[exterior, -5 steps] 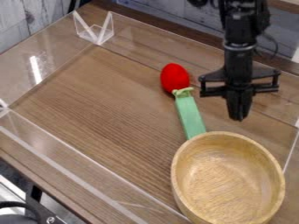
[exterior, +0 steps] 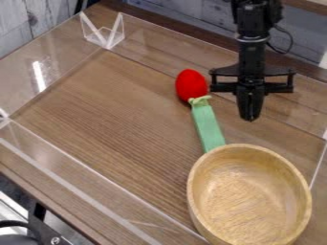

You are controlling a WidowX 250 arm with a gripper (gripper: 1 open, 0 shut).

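Note:
The black gripper (exterior: 251,94) is at the upper right, pointing down and shut, with nothing visible between its fingers. Left of it lies a red object (exterior: 192,81), with a green strip (exterior: 207,129) below. A large yellow bowl (exterior: 248,215) fills the lower right.
A clear plastic V-shaped piece (exterior: 105,31) stands at the back left. The left and middle of the wooden table (exterior: 102,129) are clear. The table's back edge runs behind the arm.
The gripper has moved slightly up and back. The red object, green strip and bowl look unmoved.

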